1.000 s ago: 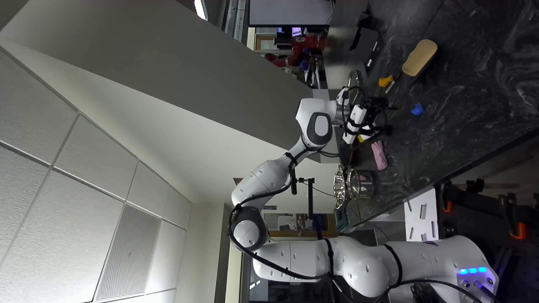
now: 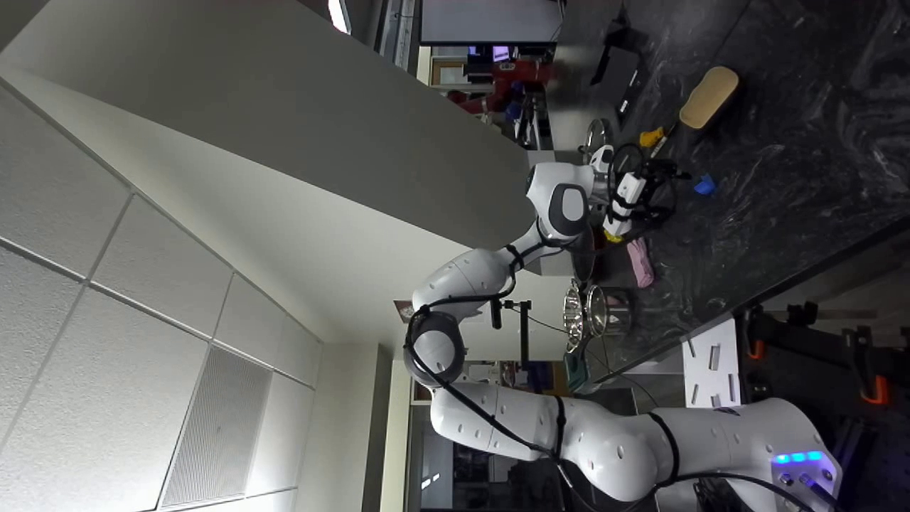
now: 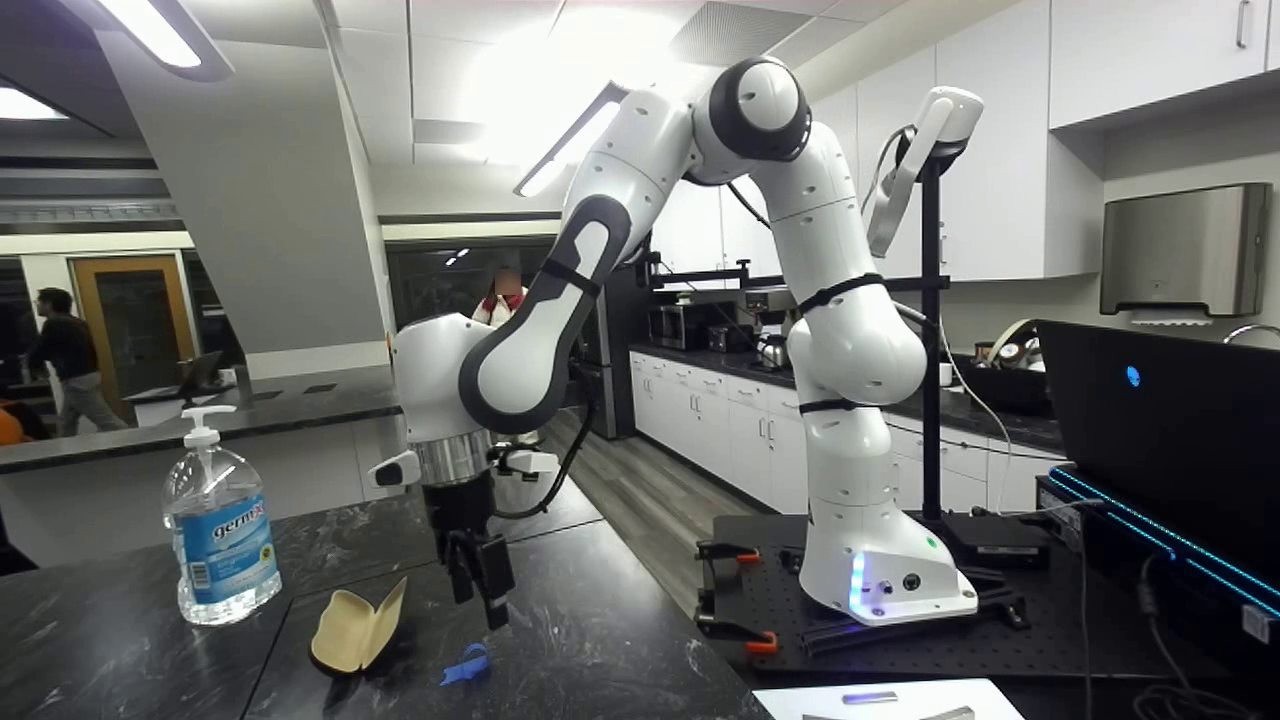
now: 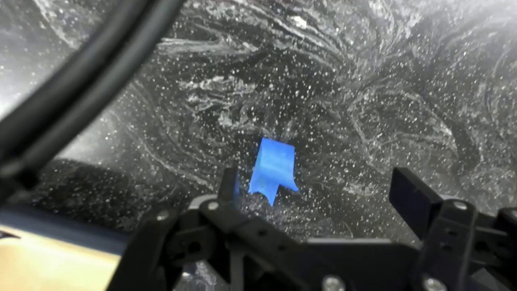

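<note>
A small folded piece of blue tape or paper (image 4: 277,162) lies on the dark marbled table, ahead of my gripper in the wrist view. The two fingers stand wide apart with nothing between them, so the gripper is open. Exterior view 2 has the gripper (image 3: 480,588) pointing down above the table, the blue piece (image 3: 465,664) just below it and nearer the camera. From the side, in exterior view 1, a short gap separates the gripper (image 2: 680,173) from the blue piece (image 2: 705,185).
An open tan case (image 3: 355,630) and a sanitizer bottle (image 3: 223,528) stand to the left in exterior view 2. A yellow item (image 2: 650,137), a pink cloth (image 2: 640,262) and a metal pot (image 2: 610,310) sit on the table in exterior view 1. Bare table surrounds the blue piece.
My arm has come down toward the table, bringing the gripper closer to the blue piece. The objects on the table have stayed where they were.
</note>
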